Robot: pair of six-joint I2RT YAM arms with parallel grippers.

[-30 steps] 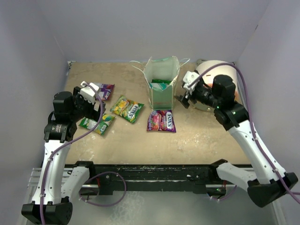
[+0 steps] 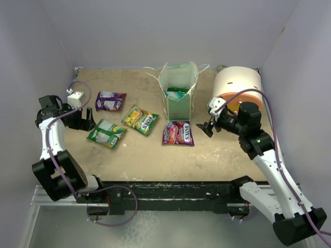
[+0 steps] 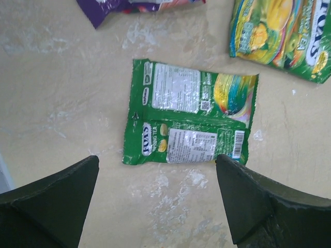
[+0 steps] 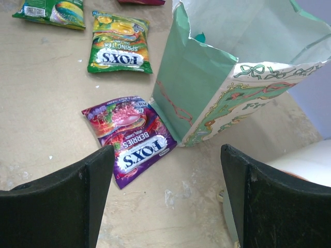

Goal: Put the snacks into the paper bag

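The open paper bag stands upright at the back middle, a green pack visible inside it. A dark purple snack pack, a yellow-green one and a green one lie flat on the left half of the table. A berries pack rests against the foot of the bag. At the left edge my left gripper is open and empty; the green pack shows ahead of its spread fingers. Right of the berries pack, my right gripper is open with nothing between its fingers.
A white cylindrical container with an orange rim lies on its side at the back right, close to my right arm. The table's front middle and front right are bare. Walls close in at both sides and the back.
My left arm has swung back to the left, uncovering the purple and green packs. The right gripper has moved slightly forward, away from the bag's side. The packs and bag have stayed put.
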